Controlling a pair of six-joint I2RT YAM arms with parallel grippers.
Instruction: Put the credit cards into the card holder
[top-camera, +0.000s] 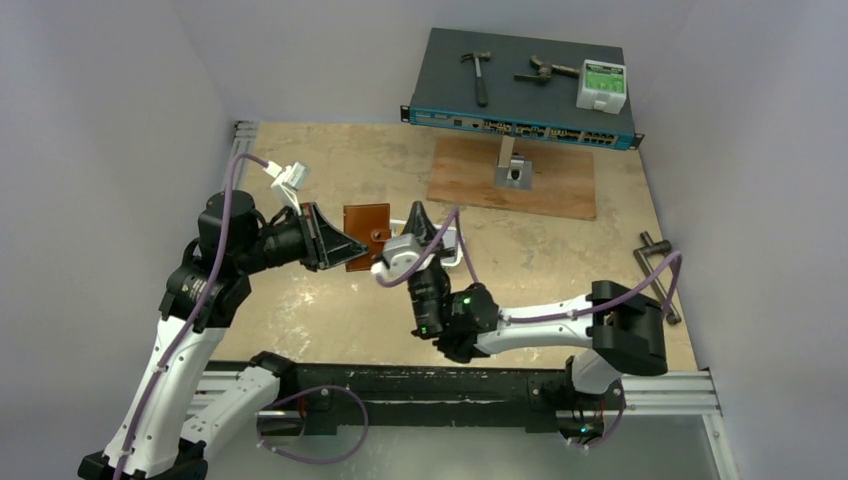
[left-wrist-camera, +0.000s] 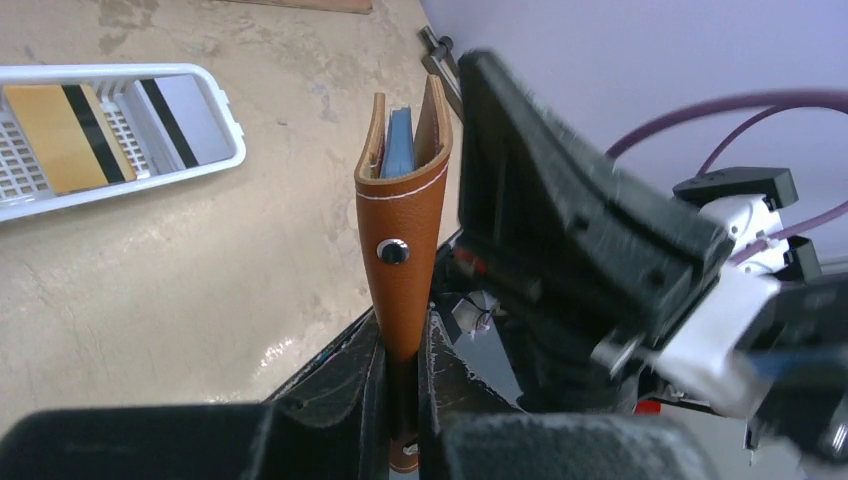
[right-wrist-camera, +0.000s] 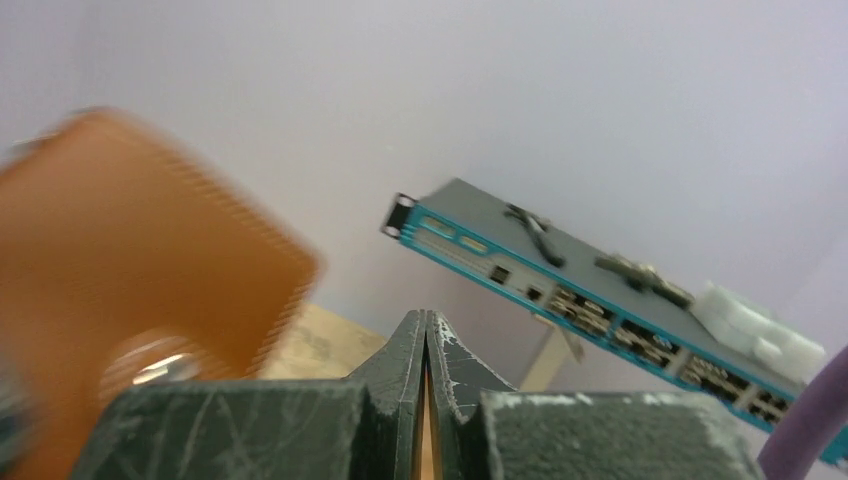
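A brown leather card holder (left-wrist-camera: 400, 260) stands upright, clamped in my left gripper; a blue card (left-wrist-camera: 398, 135) shows in its top slot. In the top view the holder (top-camera: 362, 225) is between my left gripper's fingertips. My right gripper is shut, just right of the holder, its fingertips raised. A white tray (left-wrist-camera: 225, 110) on the table holds a gold card (left-wrist-camera: 50, 135) and a silver card (left-wrist-camera: 190, 115); from above it is partly hidden by the right arm.
A network device (top-camera: 520, 85) with hammers and a box stands at the back on a wooden board (top-camera: 450, 180). Tools (top-camera: 665, 295) lie at the right edge. The table's front left is clear.
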